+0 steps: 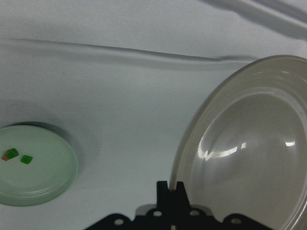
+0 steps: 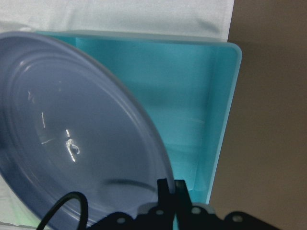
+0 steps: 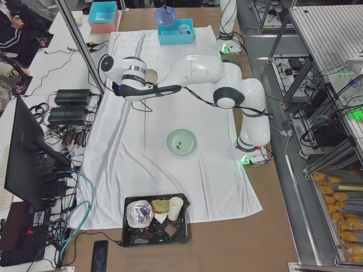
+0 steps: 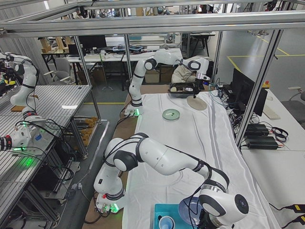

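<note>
My left gripper is shut on the rim of a beige plate (image 1: pixel 249 143), held above the white cloth beside a pale green plate (image 1: pixel 38 177) with small green pieces (image 1: pixel 26 159). My right gripper is shut on the rim of a blue plate (image 2: pixel 72 120), which is tilted over a teal bin (image 2: pixel 192 96). In the camera right view a cup (image 4: pixel 166 223) is in that bin. In the camera left view the left arm hides much of the beige plate.
A black tray (image 3: pixel 156 238) with a foil-covered item, food and a white cup sits at the near edge beside a phone (image 3: pixel 100 255). A monitor (image 3: pixel 25 158) and cables line the left. The middle of the cloth around the green plate is mostly free.
</note>
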